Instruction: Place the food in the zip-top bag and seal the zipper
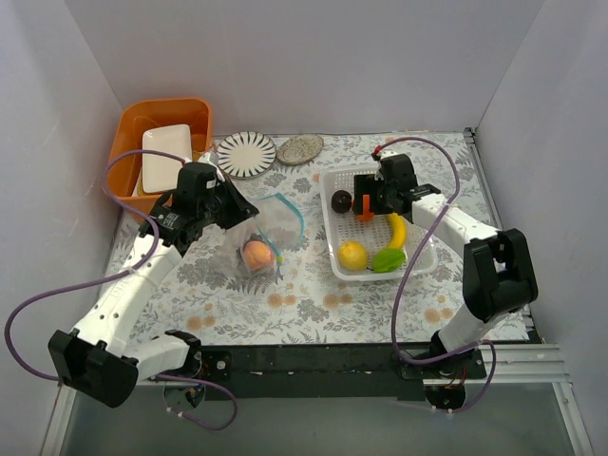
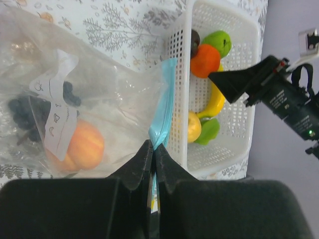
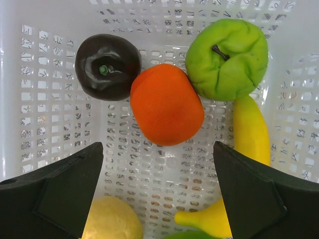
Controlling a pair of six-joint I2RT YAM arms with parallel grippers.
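A clear zip top bag (image 2: pixel 124 104) with a blue zipper edge hangs from my left gripper, which is shut on that edge. Inside the bag show a peach-coloured fruit (image 2: pixel 85 145) and dark grapes (image 2: pixel 25 113). Over the white basket (image 1: pixel 332 233), my right gripper stands open with nothing between its fingers. An orange fruit (image 3: pixel 167 105) lies just beyond its fingertips, between a dark round fruit (image 3: pixel 107 66) and a green one (image 3: pixel 227 59). A banana (image 3: pixel 250 130), a yellow fruit (image 1: pixel 352 255) and a green pepper-like item (image 1: pixel 388 259) share the basket.
An orange bin (image 1: pixel 136 123) holding a white tray stands at the back left. Two plates, one striped (image 1: pixel 246 152) and one speckled (image 1: pixel 300 148), lie at the back. The patterned cloth (image 1: pixel 313 313) is clear in front.
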